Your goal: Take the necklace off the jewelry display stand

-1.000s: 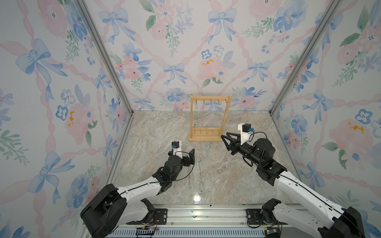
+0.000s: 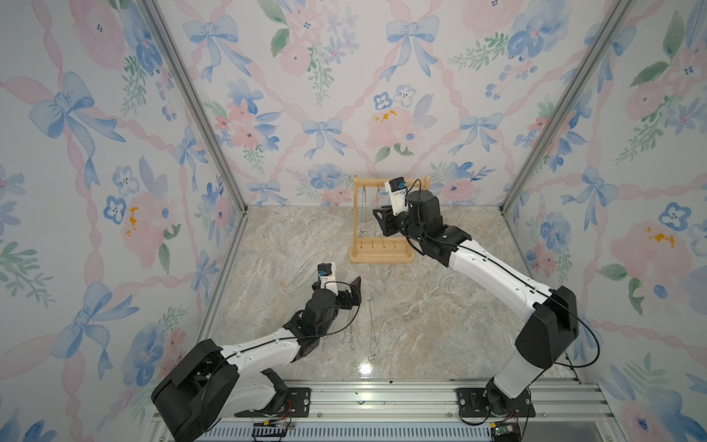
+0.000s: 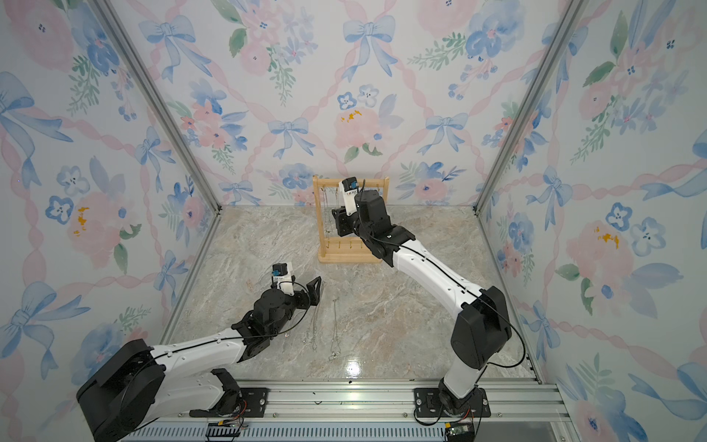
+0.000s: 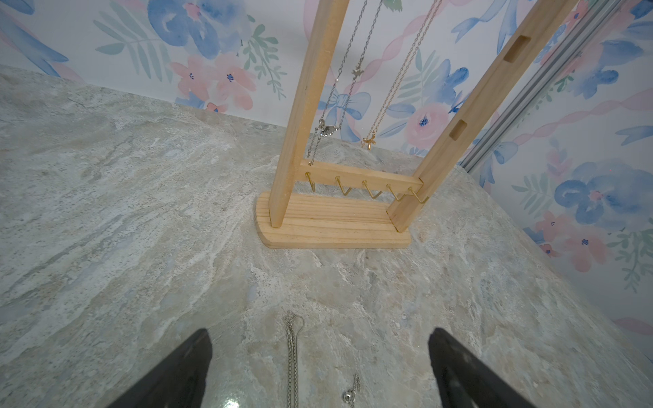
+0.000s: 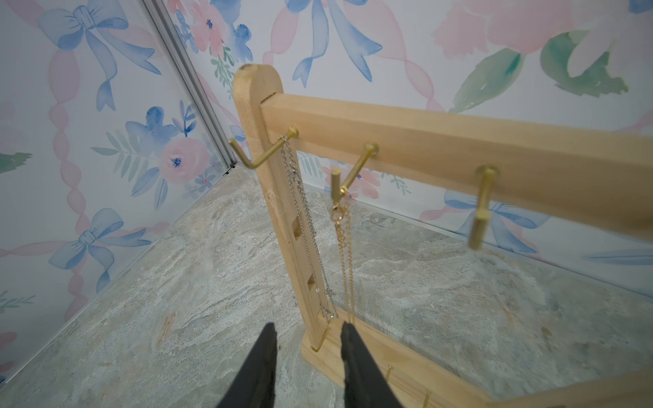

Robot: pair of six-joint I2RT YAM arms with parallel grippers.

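Observation:
A wooden display stand (image 2: 355, 213) stands at the back of the table. In the right wrist view a silver necklace (image 5: 294, 183) hangs on the leftmost top hook and a gold necklace (image 5: 348, 251) on the hook beside it; both also show in the left wrist view. My right gripper is in front of these hooks, partly open, fingertips below hook level in the picture, nothing visible between them. My left gripper is open, low over the front left of the table. Loose chains (image 4: 292, 353) lie on the table below it.
Bare marble (image 2: 280, 235) surrounds the stand on the left, right and front. The patterned walls close off the back and sides. The stand's lower bar carries several hooks (image 4: 367, 190).
My right arm has risen and moved left and back, up to the front of the stand's upper part. My left arm is nearly still.

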